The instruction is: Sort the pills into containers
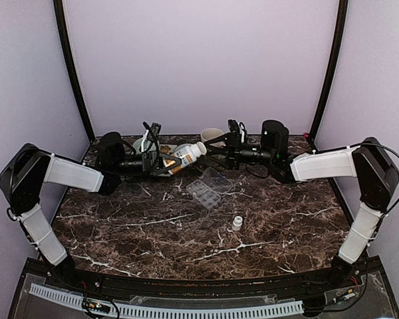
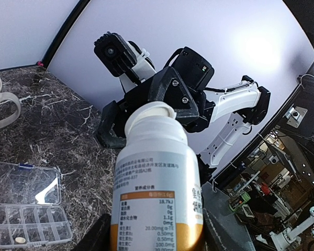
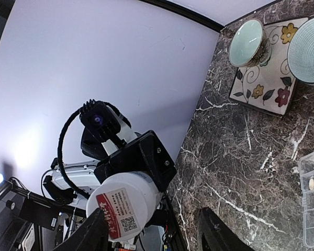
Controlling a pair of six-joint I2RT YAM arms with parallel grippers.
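A white bottle [image 1: 183, 158] with an orange band is held tilted above the table, its cap end up and to the right. My left gripper is shut on its body. Facing the cap [image 3: 126, 205], which carries a red and white sticker, is my right gripper; its fingers stand apart on either side of the cap end, and no grip on it shows. Below lies a clear compartment box [image 1: 203, 194] with its lid [image 2: 26, 183] folded open. One pale pill [image 2: 20, 240] rests in a compartment.
A small white bottle [image 1: 237, 223] stands at the front right of the box. Behind are a white mug [image 2: 5, 99] and a flowered tray [image 3: 261, 93] with a pale green bowl [image 3: 246, 44] and a round green dish [image 3: 310, 49]. The front of the marbled table is mostly clear.
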